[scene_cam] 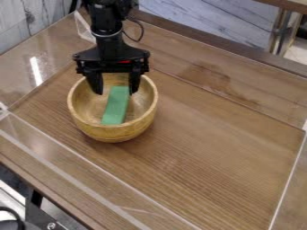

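A wooden bowl (143, 123) sits on the table at left of centre, with a green elongated object (115, 105) lying lengthwise inside it. The black gripper (114, 83) hangs over the back half of the bowl, its fingers parted on either side above the green object's far end. It is open; whether either finger touches the object is unclear at this size.
The wooden tabletop (210, 162) is bare to the right and in front of the bowl. Behind the arm at upper left stand a grey wall and a pale translucent object. A wooden shelf edge (285, 5) shows at top right.
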